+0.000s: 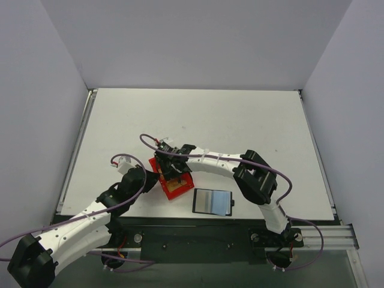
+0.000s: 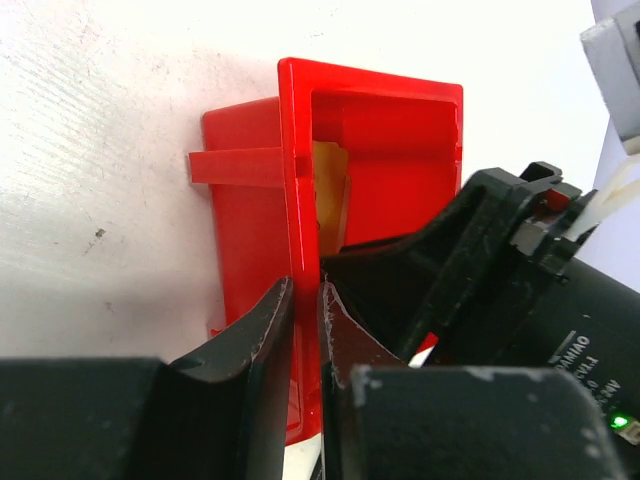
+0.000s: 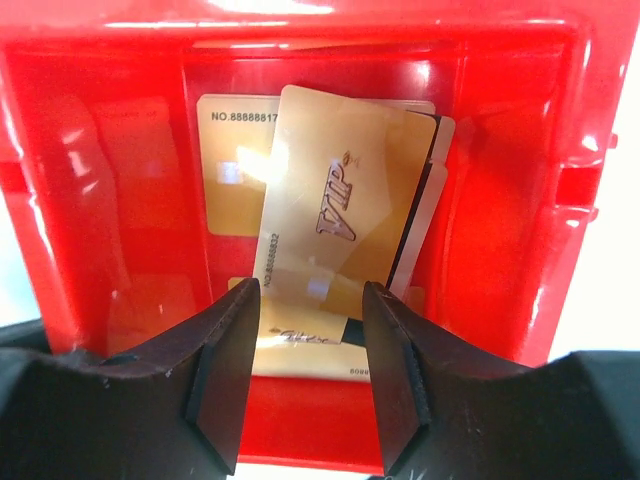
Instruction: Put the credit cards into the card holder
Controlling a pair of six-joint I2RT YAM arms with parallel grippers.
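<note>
In the top view my left gripper (image 1: 156, 174) is shut on the side rim of the red tray (image 1: 179, 194); the left wrist view shows the red rim (image 2: 304, 215) between its fingers. Gold cards lie overlapping in the tray. In the right wrist view a gold VIP card (image 3: 330, 190) lies uppermost, over another gold card (image 3: 232, 170). Above them my right gripper stands part open, its fingertips apart on either side of the VIP card's lower end, not visibly gripping it. The card holder (image 1: 211, 202) lies open to the right of the tray, with clear pockets.
The white table (image 1: 252, 126) is bare behind the tray. The table's front edge runs just below the card holder. Both arms crowd close together at the tray.
</note>
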